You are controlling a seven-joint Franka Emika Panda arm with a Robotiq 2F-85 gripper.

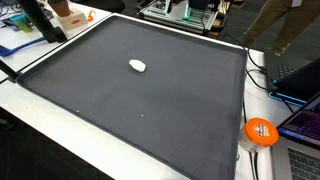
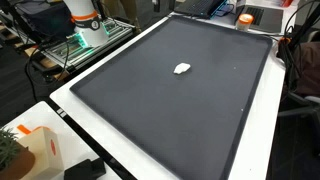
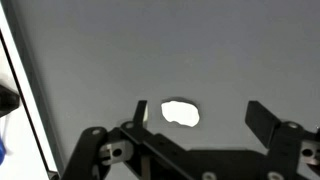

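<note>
A small white object (image 3: 180, 112) with a rounded, irregular outline lies on the dark grey board. In exterior view 1 this white piece (image 1: 137, 65) is toward the board's far side; exterior view 2 shows the same white piece (image 2: 182, 68) with bare board all round it. My gripper is open, its fingers wide apart at the bottom of the wrist view. The white object appears between them, nearer the left finger (image 3: 139, 116), and nothing is held. How high the gripper stands above the board is hard to tell.
The dark board (image 1: 150, 105) is otherwise bare, with a white table edge (image 1: 100, 127) around it. An orange-lidded container (image 1: 260, 133) stands off one side, close to a laptop (image 1: 297, 158). A plant pot (image 2: 14, 155) and a black block (image 2: 92, 169) sit by the opposite edge.
</note>
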